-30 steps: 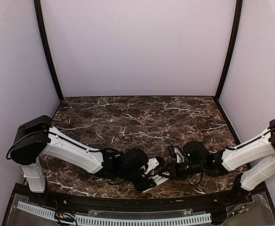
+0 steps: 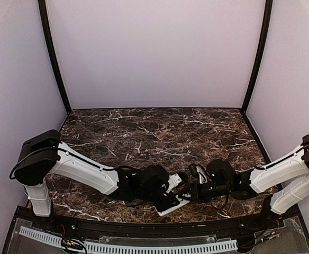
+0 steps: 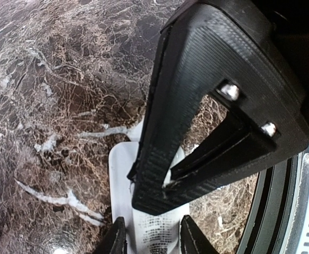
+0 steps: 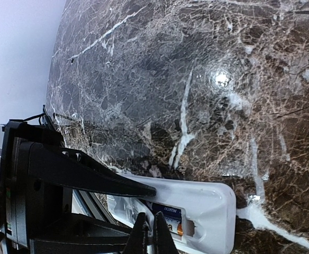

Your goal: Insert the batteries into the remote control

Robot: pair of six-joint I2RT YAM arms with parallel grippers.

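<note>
The white remote control (image 2: 167,211) lies near the table's front edge, beneath both grippers. In the right wrist view its open battery compartment shows a blue battery (image 4: 169,211) with an orange end; the far part is hidden behind the fingers. My left gripper is partly open over the remote, its fingertips either side of a pale strip with a dotted patch (image 3: 155,235), perhaps the battery cover. My right gripper has its fingertips together over the compartment, with nothing visible between them. Whether the tips touch the battery is unclear.
Brown marbled tabletop (image 2: 144,127) stretches clear behind the arms. A dark front rail (image 2: 133,225) runs close to the remote. Both grippers crowd together, the right one's dark fingers (image 3: 170,116) crossing the left wrist view.
My left gripper has shifted slightly right along the remote over the last second. The right arm has hardly moved, and the remote appears in nearly the same place.
</note>
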